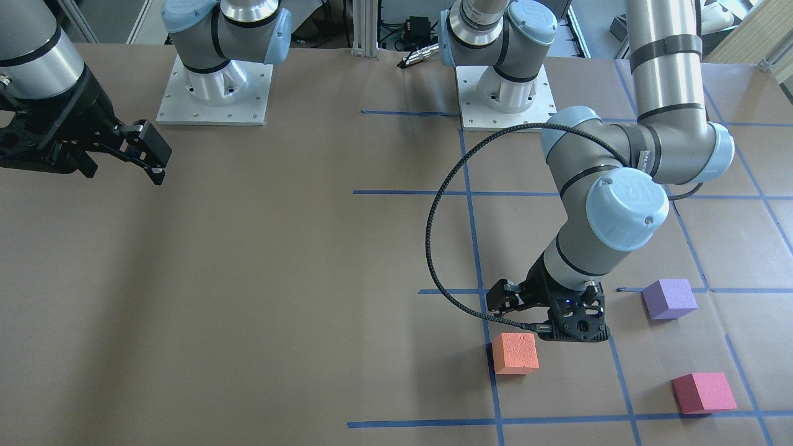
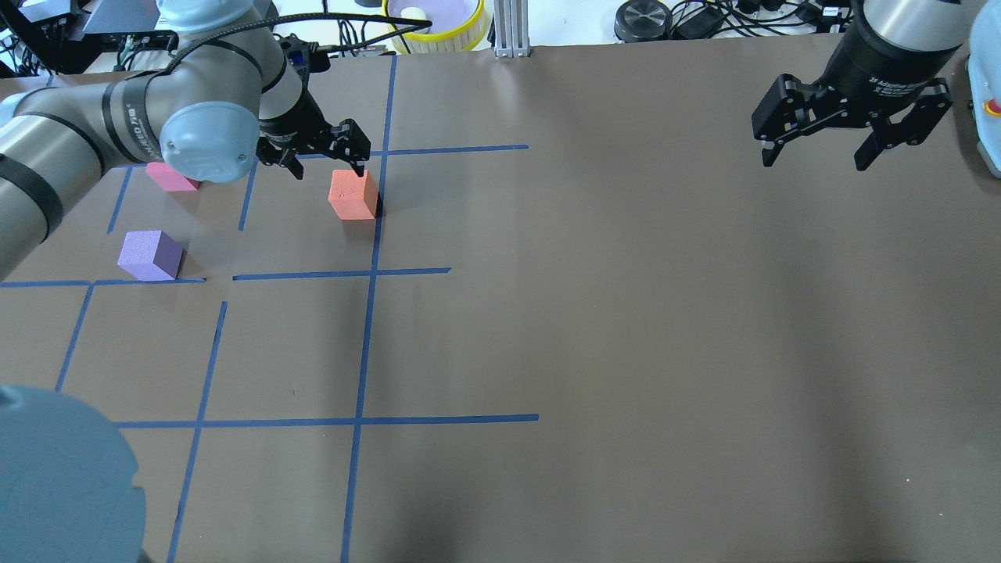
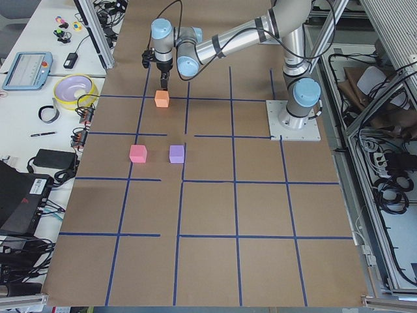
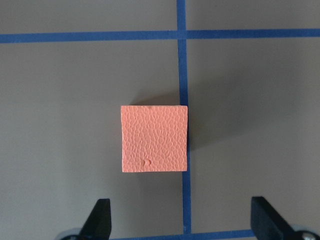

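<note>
My gripper (image 2: 328, 170) hangs open just above the orange cube (image 1: 515, 353), with nothing between its fingers. In the left wrist view the orange cube (image 4: 154, 138) sits between and a little beyond the two open fingers, on the table beside a blue tape line. A purple cube (image 1: 669, 298) and a pink cube (image 1: 704, 393) rest on the table to the right in the front view; in the top view they lie left of the orange one, the pink cube (image 2: 172, 178) partly behind my arm.
A second arm's gripper (image 1: 126, 152) hangs at the left of the front view. Blue tape lines grid part of the brown table (image 1: 260, 297), whose middle and left are clear. Cluttered side tables with cables and a yellow tub (image 3: 74, 91) lie beyond the edges.
</note>
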